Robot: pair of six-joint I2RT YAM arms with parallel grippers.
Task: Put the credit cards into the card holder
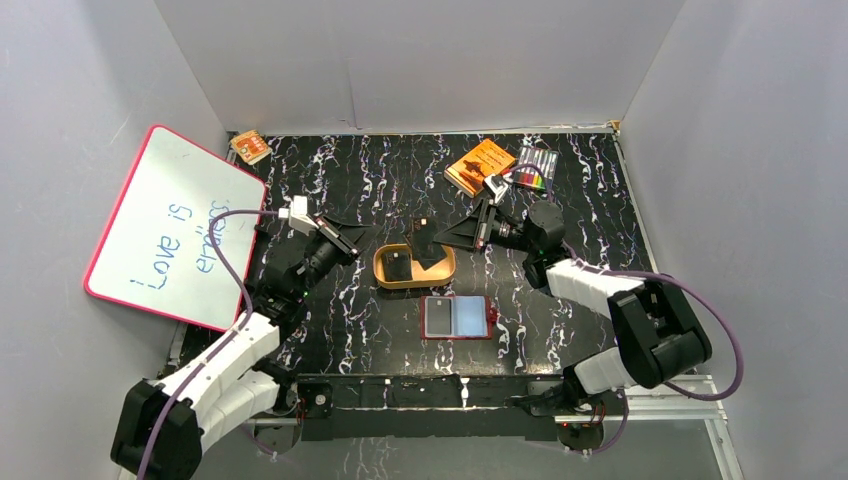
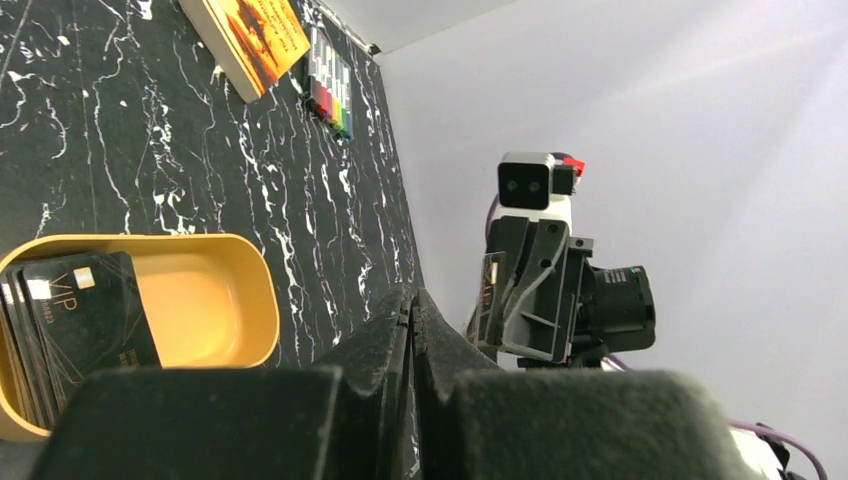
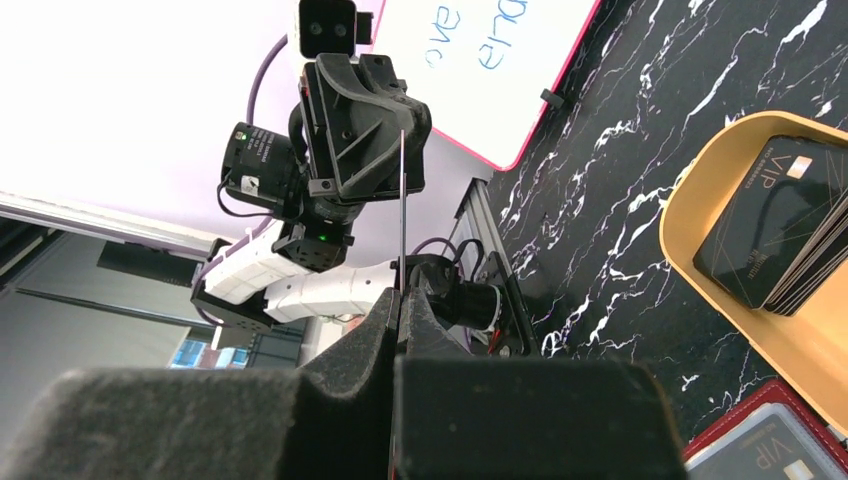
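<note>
A black card (image 1: 423,240) is gripped at its edge by my right gripper (image 1: 437,239), above the yellow tray (image 1: 415,284). The right wrist view shows this held card (image 3: 403,200) edge-on, as a thin upright line at the shut fingertips. My left gripper is shut, with nothing visible between its fingers, left of the card and apart from it. Several black VIP cards (image 2: 85,315) lean stacked in the left part of the tray. The red-edged card holder (image 1: 487,330) lies open in front of the tray, a card behind its clear left pocket.
A whiteboard (image 1: 165,245) leans at the left. At the back lie an orange book (image 1: 482,164), a pack of coloured pens (image 1: 537,165) and a small orange box (image 1: 251,147). Bare table surrounds the tray and holder.
</note>
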